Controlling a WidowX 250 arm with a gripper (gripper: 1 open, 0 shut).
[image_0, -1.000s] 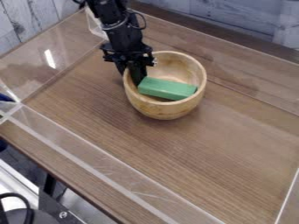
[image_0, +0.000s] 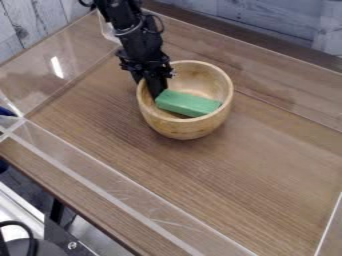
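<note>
A wooden bowl (image_0: 187, 123) sits upper centre on the brown table, with a green block (image_0: 187, 103) lying inside it. My black gripper (image_0: 156, 80) is at the bowl's left rim, shut, apparently on that rim; its fingertips are dark and partly hidden, so the exact contact is unclear.
The wooden table (image_0: 201, 195) is clear in front and to the right. White-grey panels stand along the back, and dark cables lie at the lower left edge.
The bowl and the green block in it have shifted slightly left, along with my gripper.
</note>
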